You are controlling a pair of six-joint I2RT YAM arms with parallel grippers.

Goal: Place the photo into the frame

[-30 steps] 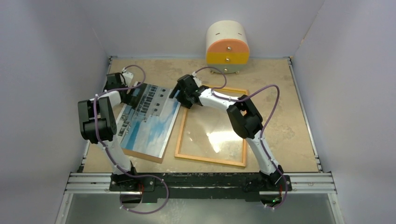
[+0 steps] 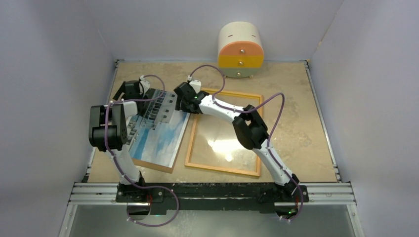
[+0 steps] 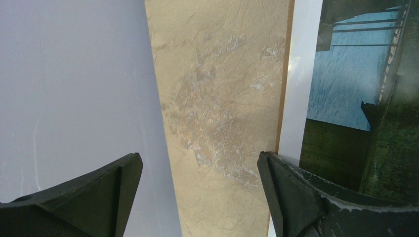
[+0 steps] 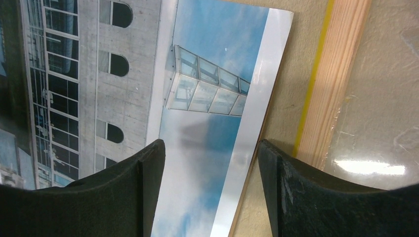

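Note:
The photo, a building against blue sky, lies on a board at the left of the table, beside the empty wooden frame with its clear pane. My left gripper is open at the photo's far-left side, one finger touching the white border in the left wrist view, the other out over bare table. My right gripper is part open at the photo's right side, one finger over the picture, the other at its white edge, next to the frame's rail.
A small chest of drawers stands at the back centre. Bare table lies right of the frame. Pale walls border the table at the sides and back.
My right gripper has moved left onto the photo's right edge. My left gripper has shifted right and slightly toward the front, against the photo's edge.

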